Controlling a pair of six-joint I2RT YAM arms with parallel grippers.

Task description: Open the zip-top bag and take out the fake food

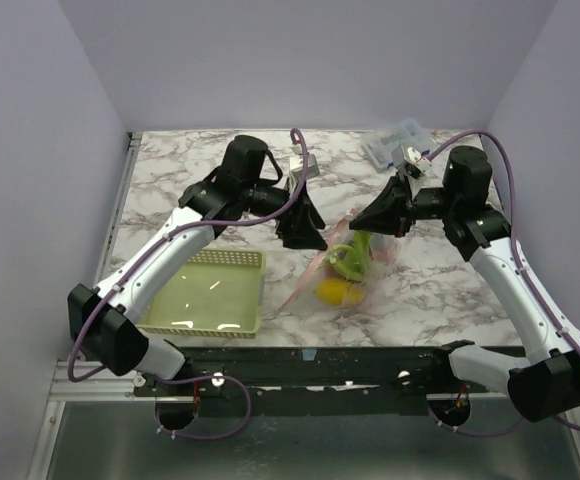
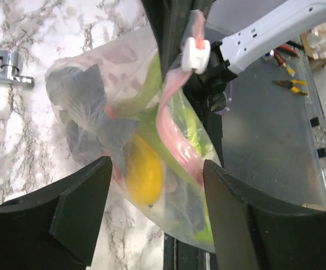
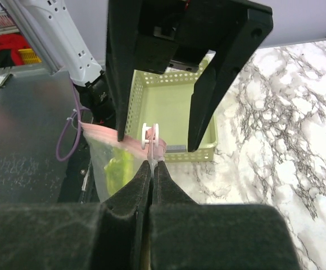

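The zip top bag (image 1: 365, 280) stands on the marble table below my right gripper (image 1: 375, 222), which is shut on its pink top edge beside the white slider (image 3: 150, 138). Through the clear plastic show a yellow food piece (image 2: 143, 171) and green pieces (image 1: 350, 260). My left gripper (image 1: 300, 228) is just left of the bag's top, its fingers apart; in the left wrist view they frame the bag with a gap between them. In the right wrist view the left fingers hang either side of the slider.
A green basket (image 1: 200, 295) sits at the front left. A clear container (image 1: 395, 140) lies at the back right. The marble table (image 1: 170, 160) is clear at the back left.
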